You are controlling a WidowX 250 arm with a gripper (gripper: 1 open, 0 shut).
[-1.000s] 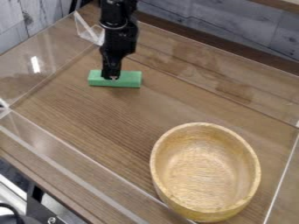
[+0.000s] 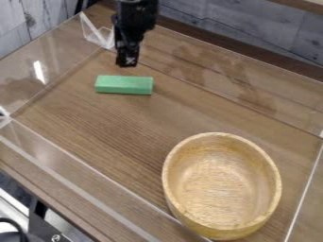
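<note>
My gripper (image 2: 127,57), black and open, hangs near the back of the wooden table, above and behind a green rectangular block (image 2: 124,84). Nothing shows between its fingers. The block lies flat on the table, apart from the fingertips. A large empty cream bowl (image 2: 222,184) sits at the front right.
The wooden tabletop (image 2: 89,142) is clear around the block and to the right. Table edges run along the left and back. A pale, translucent item (image 2: 98,33) is at the back left, partly behind the arm.
My gripper has moved up and back, away from the green block. The block and bowl have not visibly moved.
</note>
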